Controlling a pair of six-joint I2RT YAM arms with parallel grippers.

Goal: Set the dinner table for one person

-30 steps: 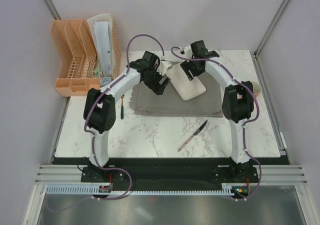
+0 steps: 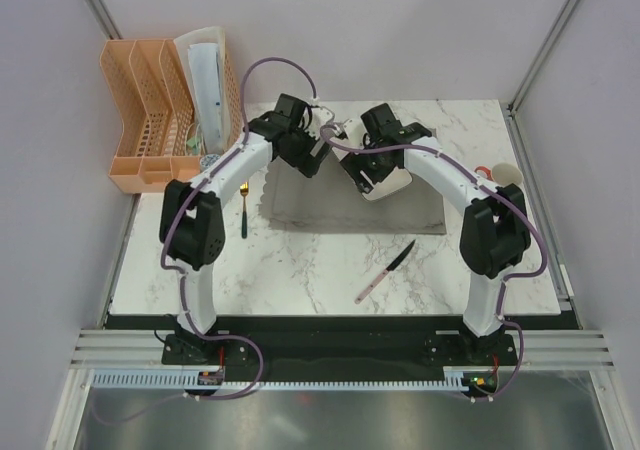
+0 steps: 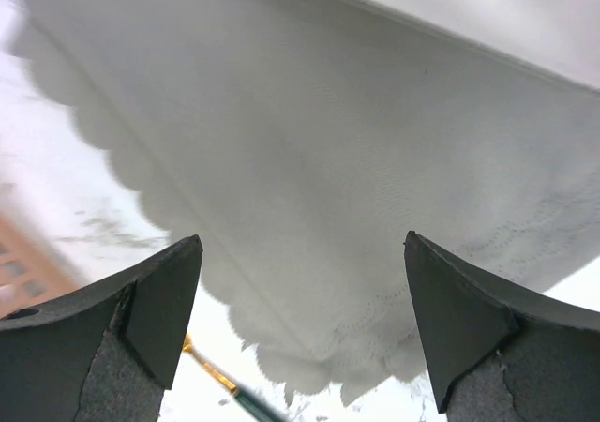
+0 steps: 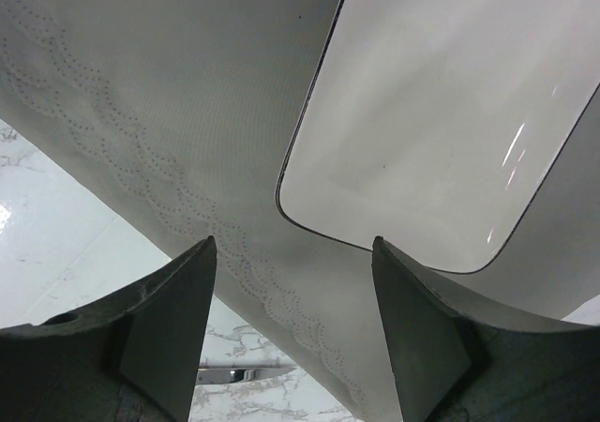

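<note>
A grey scalloped placemat (image 2: 330, 208) is spread on the marble table, and a white rectangular plate (image 2: 388, 188) lies at an angle on it. Over the plate's near left part my right gripper (image 2: 364, 177) stands open; the right wrist view shows the plate (image 4: 422, 141) with bare cloth between the fingertips. My left gripper (image 2: 314, 158) is open too, above the mat left of the plate and holding nothing. A dark-handled fork (image 2: 244, 210) with gold tines lies left of the mat. In front of the mat rests a knife (image 2: 385, 273) with a dark blade.
At the back left stands an orange rack (image 2: 150, 120) with a pale upright board (image 2: 206, 90). An orange-red mug with a pale inside is at the right, partly behind my right arm. The front left of the table is clear.
My right gripper has come nearer and leftward across the plate. The left gripper has shifted slightly back and left. Plate, mat, fork and knife stay in place.
</note>
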